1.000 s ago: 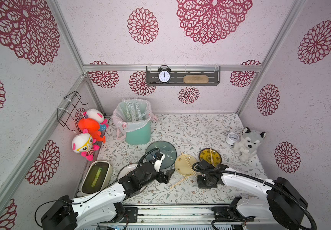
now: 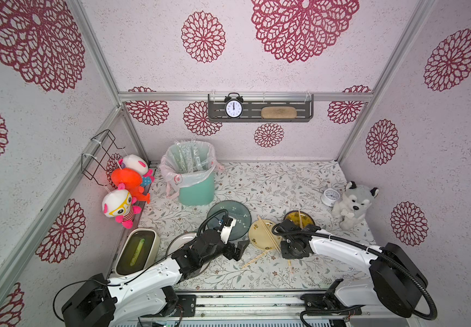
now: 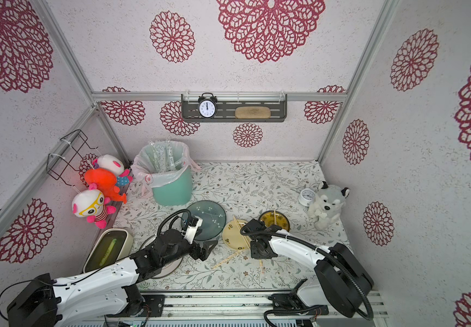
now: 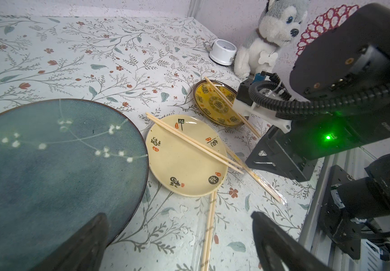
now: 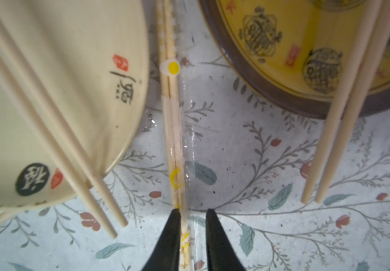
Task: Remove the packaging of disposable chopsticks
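A wrapped chopstick pair in clear film lies on the table between the cream plate and the yellow plate. Just over its near end are my right gripper's fingertips, a small gap between them; my right gripper is part open and not closed on the pack. In the left wrist view, another wrapped pair lies in front of the cream plate. Bare chopsticks rest across the cream plate, and more bare chopsticks across the yellow one. To the left, my left gripper is wide open and empty.
A dark teal plate lies left of the cream plate. The lined green bin at the back left has clear wrappers in it. A plush husky and white dial stand at right. The back middle of the table is free.
My right gripper has shifted away from the front edge, now covering more of the yellow plate in the top left view. The left arm and the plates look unchanged.
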